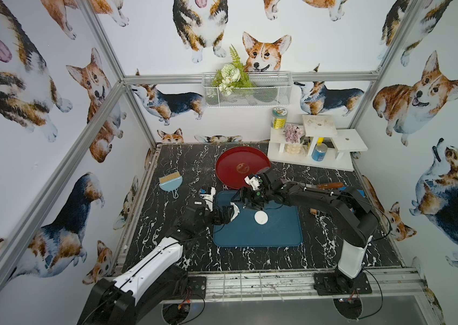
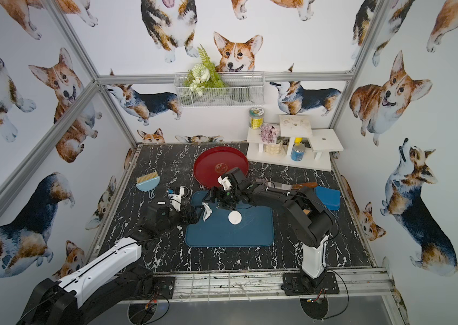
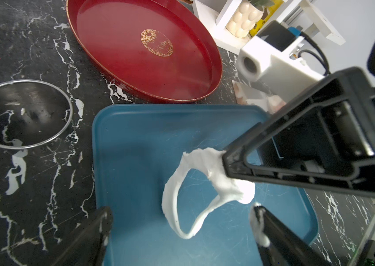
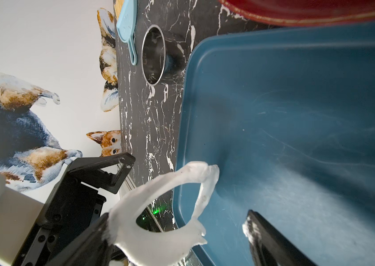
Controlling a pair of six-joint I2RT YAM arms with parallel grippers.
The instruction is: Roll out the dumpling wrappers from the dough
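A loop of white dough (image 3: 172,190) hangs from one finger (image 3: 236,161) of my right gripper, clinging to its tip above the blue tray (image 1: 288,233). Both right fingers stand wide apart, so that gripper is open, with a smear of dough on the other tip (image 4: 251,230). Facing it from the left, my left gripper is open as well; white residue marks one fingertip (image 3: 260,226). In the left wrist view the loop shows between and beyond the left fingers, gripped by neither. A round white wrapper (image 1: 261,217) lies flat on the tray.
Behind the tray sits a red round tray (image 1: 242,165). A steel-rimmed round vessel (image 3: 23,113) and a light-blue brush (image 1: 170,182) are at the left. White shelves (image 1: 315,127) stand back right, with a wooden-handled tool (image 2: 304,185) and blue cloth (image 2: 327,197) nearer.
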